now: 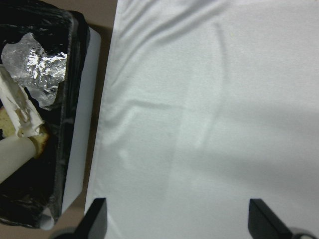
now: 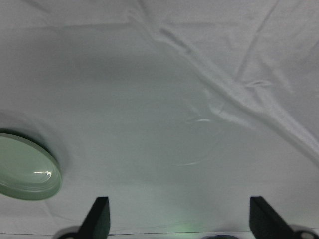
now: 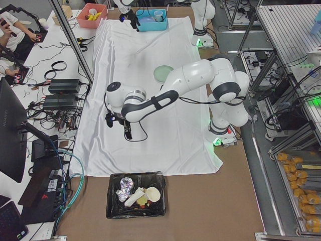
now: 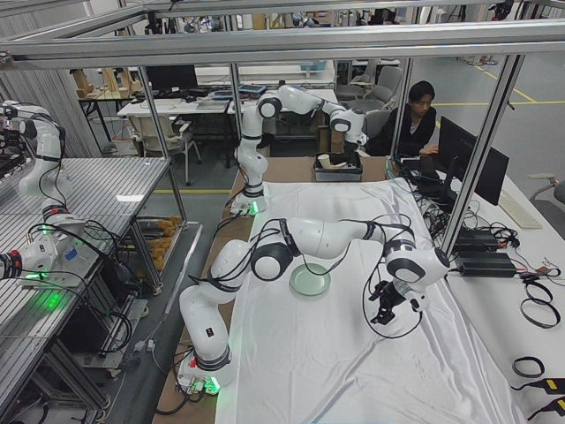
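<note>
A black lined bin [image 3: 114, 211] holds crumpled foil [image 3: 125, 188], a white wrapper [image 3: 134, 197], a cream cup [image 3: 153, 194] and yellowish bread-like food. A pale green plate [image 3: 163, 73] lies on the white cloth [image 3: 150, 155], also in the right wrist view at its left. My left gripper is open and empty over the cloth beside the bin, which shows at the left of its wrist view. My right gripper is open and empty above the cloth, with the plate ahead and to its left.
A red box [image 3: 93, 22] with items and a blue box [image 3: 150, 25] stand at the far end. Monitors and cables fill the side table [image 3: 27, 95]. Much of the cloth is clear.
</note>
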